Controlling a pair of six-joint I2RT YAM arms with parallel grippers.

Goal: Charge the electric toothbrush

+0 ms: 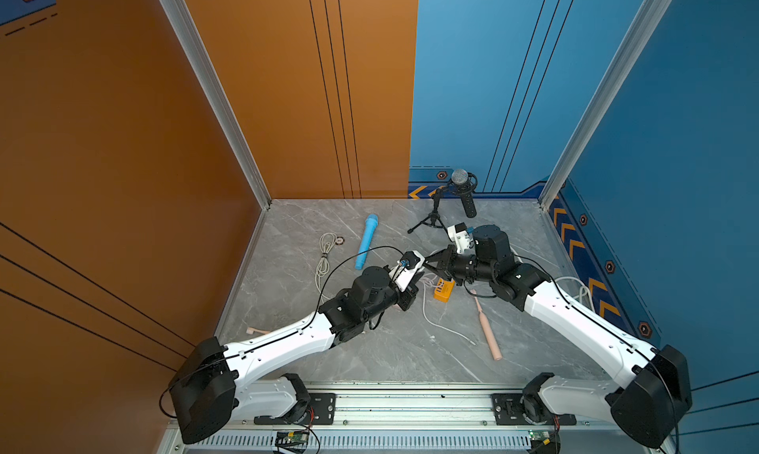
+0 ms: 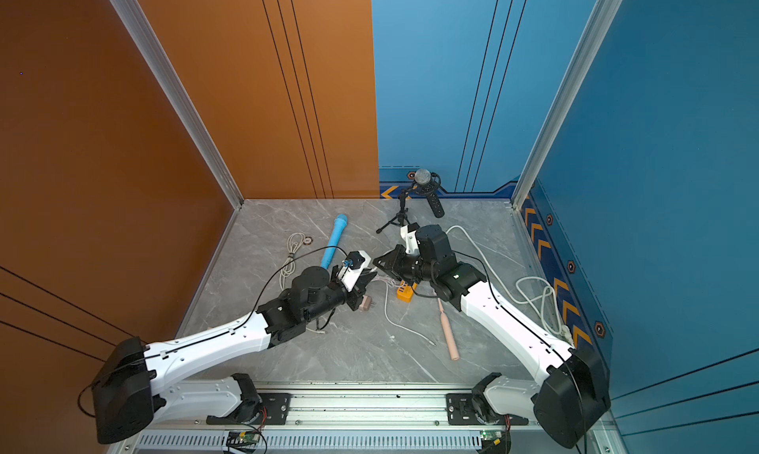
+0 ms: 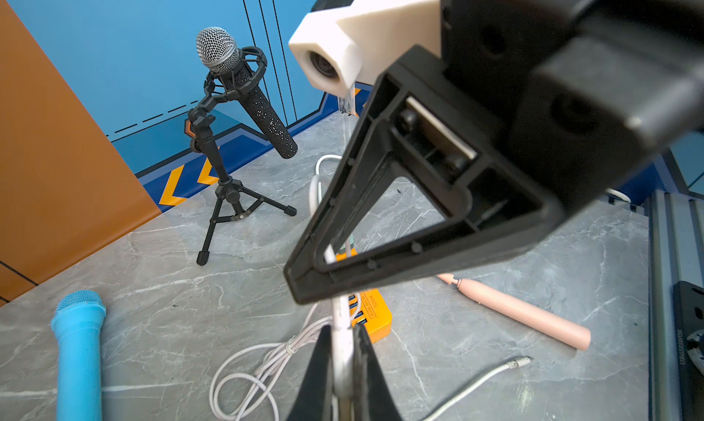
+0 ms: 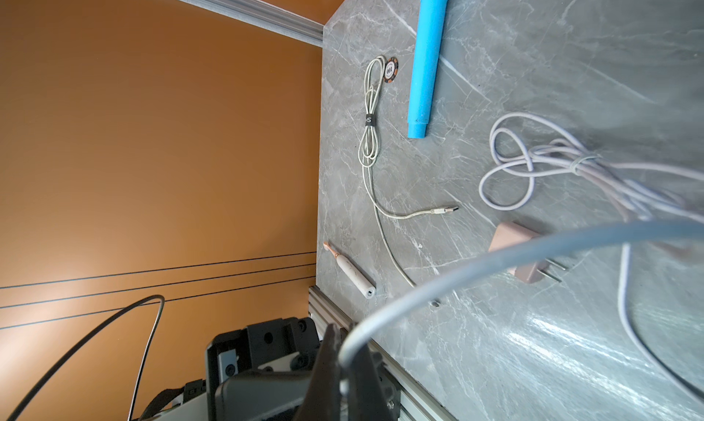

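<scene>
Above the table's middle, my two grippers meet. The left gripper is shut on a white cable (image 3: 341,329), held upright in the left wrist view. My right gripper is shut, with the white cable (image 4: 513,253) running across its fingertips. A pink electric toothbrush (image 3: 520,311) lies at the right; a second brush (image 4: 352,272) lies at the left. An orange power strip (image 3: 372,313) sits below the grippers. A pink charger plug (image 4: 517,237) lies on the table beside a coiled cable (image 4: 528,160).
The microphone on a tripod (image 3: 264,116) stands at the back. A blue microphone (image 1: 366,240) and a tied cream cable (image 1: 324,256) lie at the back left, beside a small round disc (image 4: 391,69). The front middle of the table (image 1: 395,355) is mostly clear.
</scene>
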